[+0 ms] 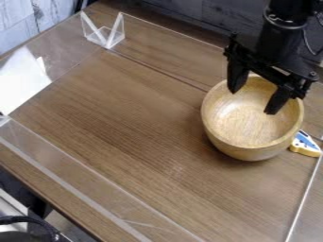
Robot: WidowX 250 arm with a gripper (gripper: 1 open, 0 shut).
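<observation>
A light wooden bowl (240, 132) sits at the right of the table in the camera view. My black gripper (256, 87) hangs over the back part of the bowl, open, with its fingers spread and nothing seen between them. A small yellow and white object (305, 144) lies just right of the bowl, partly hidden by it.
The wooden table (113, 123) is clear in the middle and front. A small clear plastic stand (104, 34) is at the back left, a white sheet (18, 80) at the left edge. A dark wall runs along the back.
</observation>
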